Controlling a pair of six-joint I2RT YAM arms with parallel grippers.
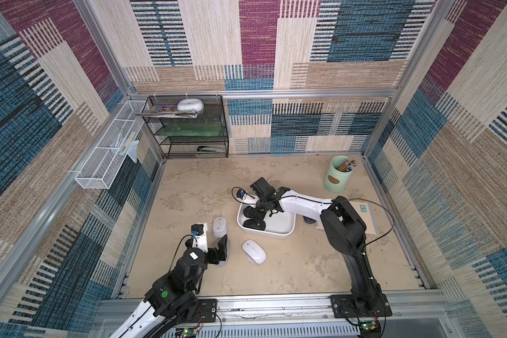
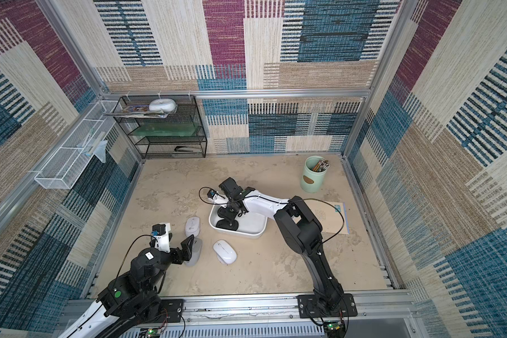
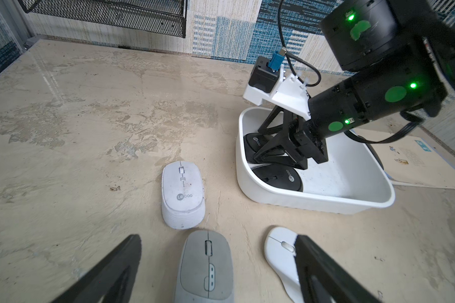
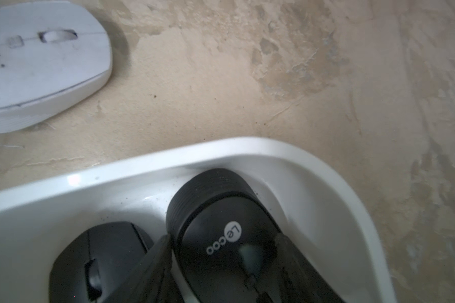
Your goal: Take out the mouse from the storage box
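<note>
In the white storage box (image 1: pixel 281 225) lie two black mice side by side at its left end. My right gripper reaches down into the box, part open, its fingers (image 4: pixel 159 262) on either side of the mouse with the Lecoo logo (image 4: pixel 217 217). They look close to its sides; whether they press on it I cannot tell. The other black mouse lies just beside one finger; in the left wrist view it is the front mouse (image 3: pixel 280 176). My left gripper hangs open above a grey mouse (image 3: pixel 205 267), its fingers wide apart with nothing held.
On the table outside the box are a white mouse (image 3: pixel 183 189) and another white mouse (image 1: pixel 254 251). A green pencil cup (image 1: pixel 337 174) stands at the back right, a cardboard sheet (image 1: pixel 369 217) to the right. The back left of the table is clear.
</note>
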